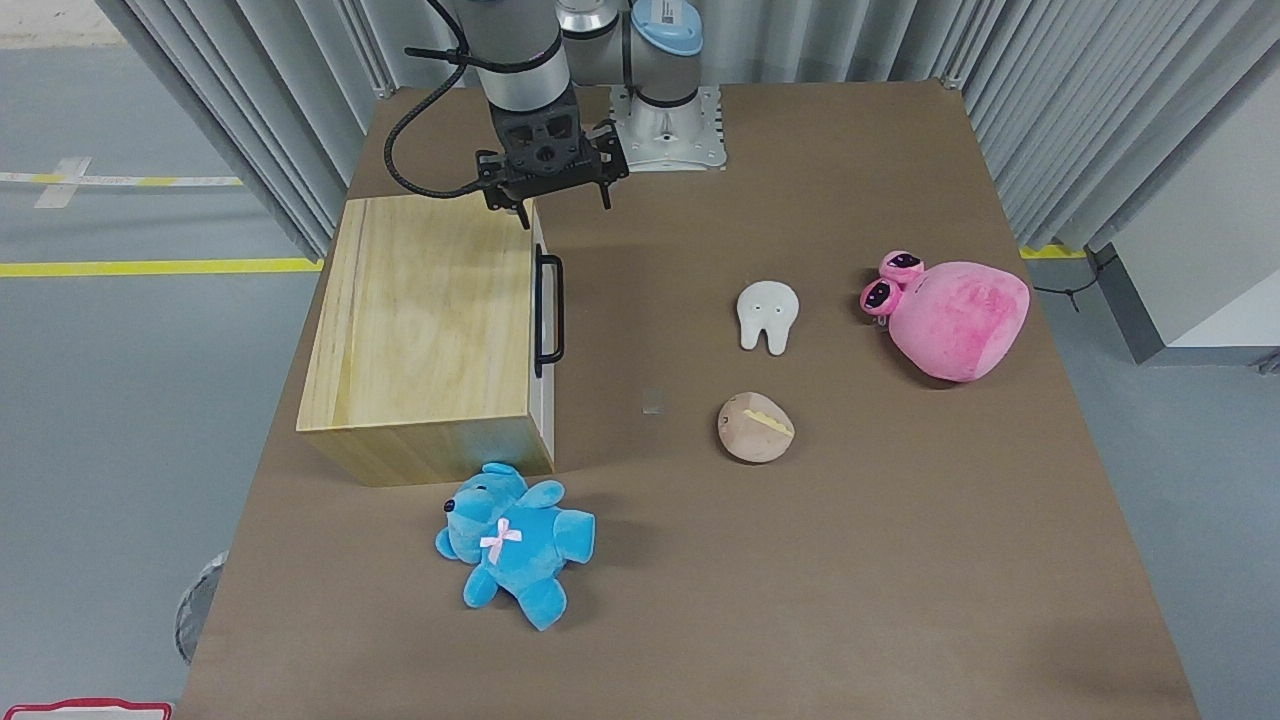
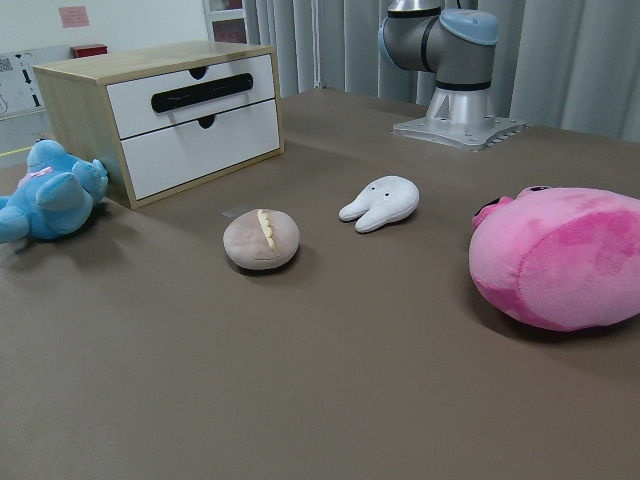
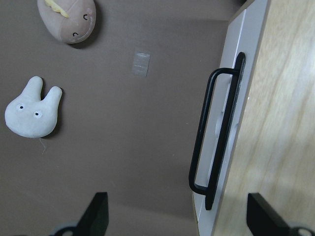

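Observation:
My gripper (image 1: pixel 565 206) hangs open above the back end of a light wood cabinet (image 1: pixel 414 312) with two white drawers (image 2: pixel 200 147), both closed. In the wrist view my fingertips (image 3: pixel 98 211) are wide apart with nothing between them, and the black handle (image 3: pixel 199 137) of the top drawer lies ahead of them. A blue teddy bear (image 1: pixel 516 546) with a pink bow lies in front of the cabinet. A white rabbit-like plush (image 1: pixel 767 314), a round beige plush (image 1: pixel 753 430) and a large pink plush (image 1: pixel 957 322) lie to the right.
The brown table (image 1: pixel 900 564) is clear across the front right and middle. The robot base (image 1: pixel 666 138) stands at the back. Grey curtains hang behind the table.

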